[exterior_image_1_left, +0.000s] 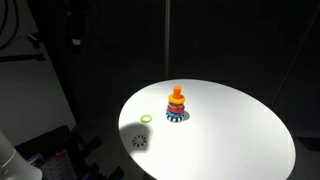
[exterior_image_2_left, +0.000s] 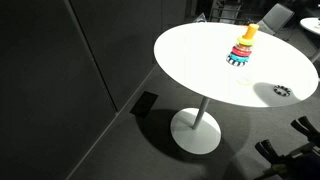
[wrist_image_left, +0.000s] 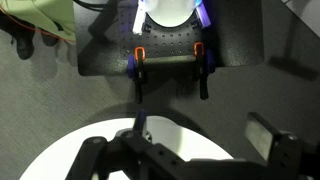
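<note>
A ring stacker toy (exterior_image_1_left: 176, 105) stands upright on the white table (exterior_image_1_left: 235, 130), with coloured rings and an orange top; it also shows at the far side of the table in exterior view 2 (exterior_image_2_left: 242, 50). Left of the stacker lies a loose yellow-green ring (exterior_image_1_left: 146, 118). Nearer the table's edge rests a black-and-white ring (exterior_image_2_left: 283, 91), partly hidden behind a finger in the wrist view. My gripper (exterior_image_2_left: 285, 139) is open, off the table's edge, apart from the toys. Its two dark fingers are spread wide in the wrist view, nothing between them (wrist_image_left: 270, 138).
The robot's mount (wrist_image_left: 170, 45) fills the top of the wrist view, over dark floor. A single post (exterior_image_2_left: 203, 112) on a round foot (exterior_image_2_left: 196, 132) carries the table. Much of the tabletop right of the stacker is bare in exterior view 1.
</note>
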